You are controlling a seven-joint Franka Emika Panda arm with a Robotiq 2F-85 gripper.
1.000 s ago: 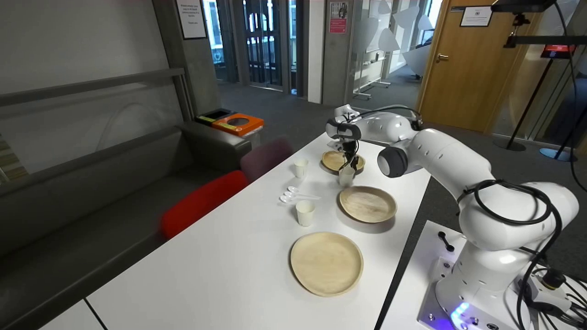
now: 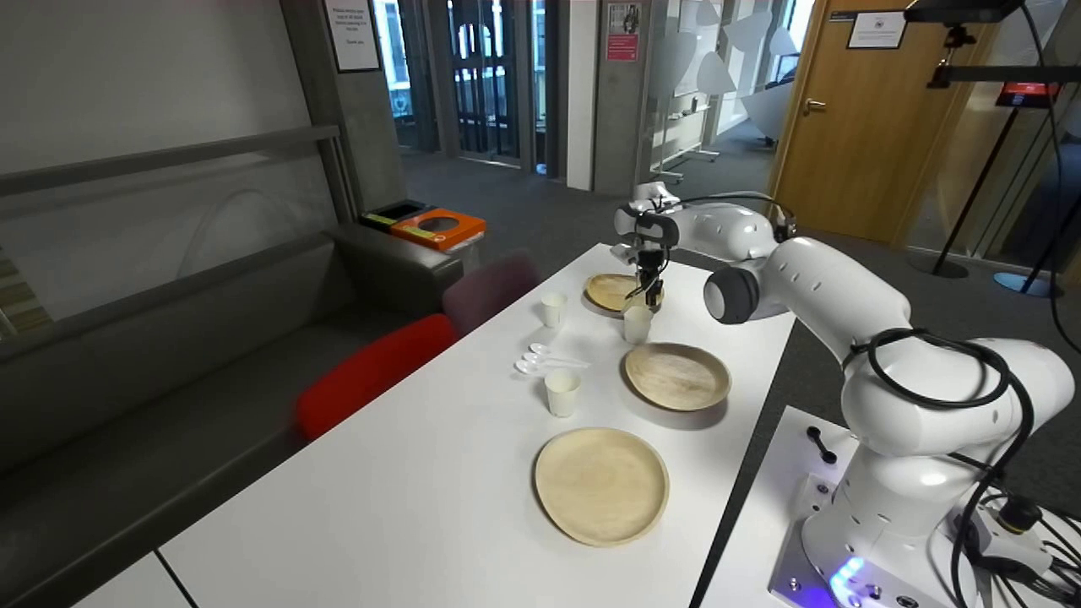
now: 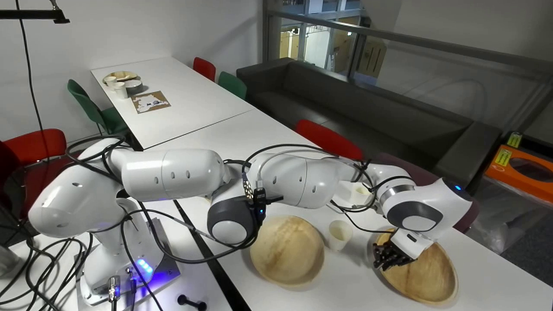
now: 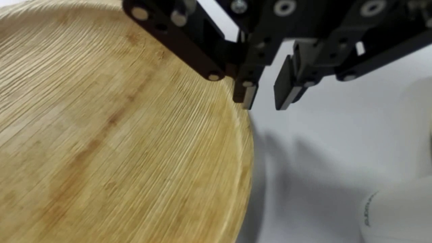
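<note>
My gripper is part open, with a clear gap between its fingers and nothing held. One fingertip [image 4: 245, 95] overlaps the rim of a round wooden plate [image 4: 133, 154]; the other fingertip [image 4: 286, 93] is over bare table outside it. Whether either finger touches the plate cannot be told. In exterior view 2 the gripper [image 3: 389, 256] is at the left side of this plate [image 3: 433, 277]. From exterior view 1 the plate [image 2: 605, 292] lies at the table's far end, partly hidden by the gripper [image 2: 651, 295].
Close to the gripper stands a pale cup [image 2: 638, 323]. A deeper plate [image 2: 676, 376] and a flat plate [image 2: 602, 486] lie nearer the camera. Two more cups [image 2: 554, 309] [image 2: 562, 392] and white spoons [image 2: 542, 360] occupy the middle. The table's left foreground is clear.
In exterior view 1 my gripper and wrist have risen slightly and shifted right. The far plate sits a little further left and back. The cups and other plates look unmoved.
</note>
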